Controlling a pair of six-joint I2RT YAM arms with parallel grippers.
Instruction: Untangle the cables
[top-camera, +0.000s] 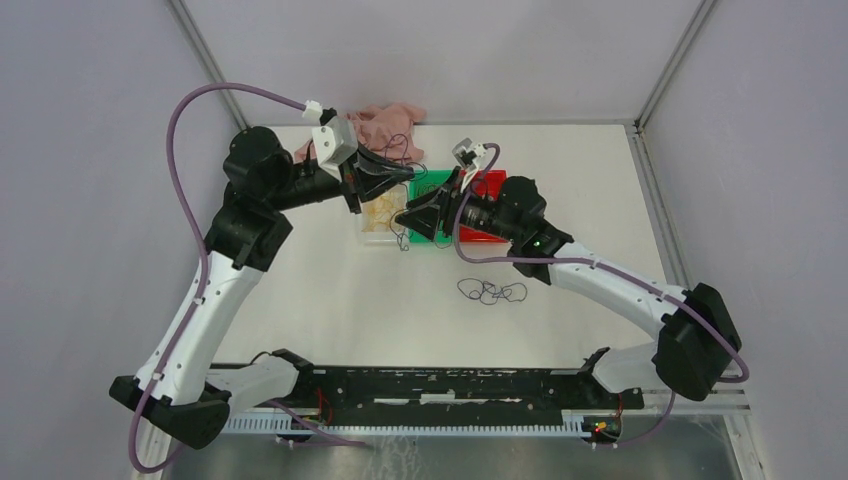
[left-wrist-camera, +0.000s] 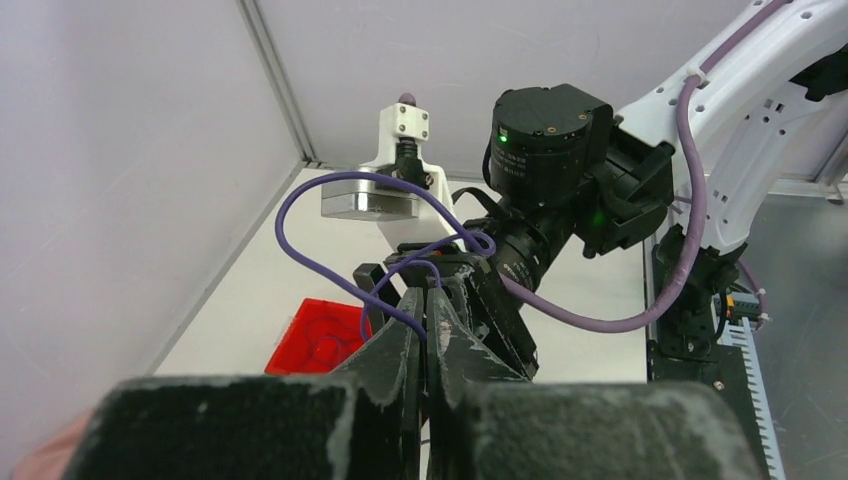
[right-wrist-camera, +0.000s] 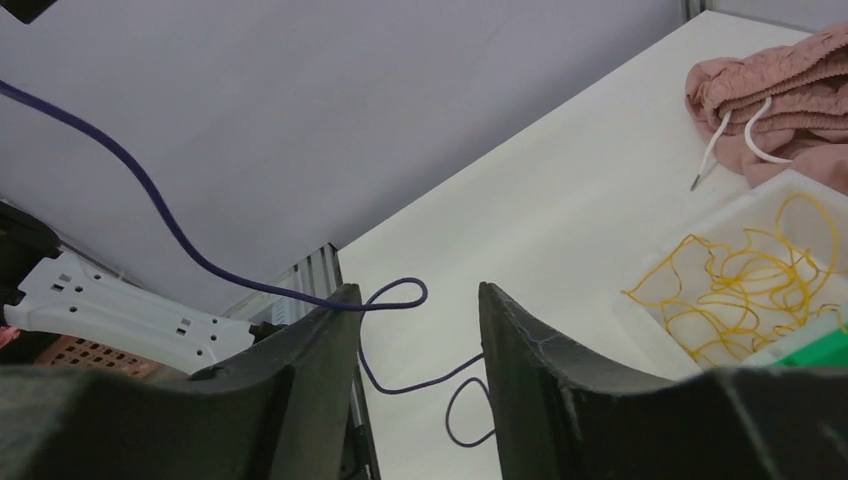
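My left gripper is shut on a purple cable (left-wrist-camera: 312, 262) that loops above its fingertips and, in the top view, hangs in tangled loops over the bins. My right gripper is raised beside it, below and to the right in the top view, fingers apart, with a hanging cable (right-wrist-camera: 210, 265) passing between and around them; whether it touches them I cannot tell. A separate dark cable (top-camera: 490, 295) lies loosely looped on the white table in front of the bins.
A white bin (right-wrist-camera: 760, 290) with yellow cords, a green bin (top-camera: 430, 178) and a red bin (left-wrist-camera: 295, 345) stand at the back centre. A pink cloth (top-camera: 385, 122) lies behind them. The front table (top-camera: 360, 310) is mostly clear.
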